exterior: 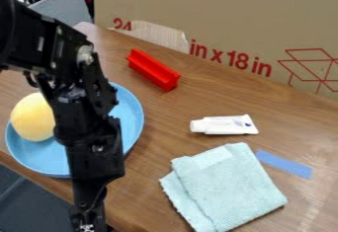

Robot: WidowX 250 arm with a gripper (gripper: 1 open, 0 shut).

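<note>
The black arm reaches down from the upper left across a blue plate [122, 117], and its gripper [87, 212] points down at the lower left, near the table's front edge, partly cut off by the frame; its fingers are hard to make out. A yellow rounded object [34, 116] rests on the plate, left of the arm. A folded pale-blue towel [222, 189] lies to the right. Behind it is a white tube [223, 124], and to its right a flat blue strip [283, 164].
A red block [152, 69] lies behind the plate. A large cardboard box [224, 24] stands along the back. Bare wood [172, 137] shows between plate and towel.
</note>
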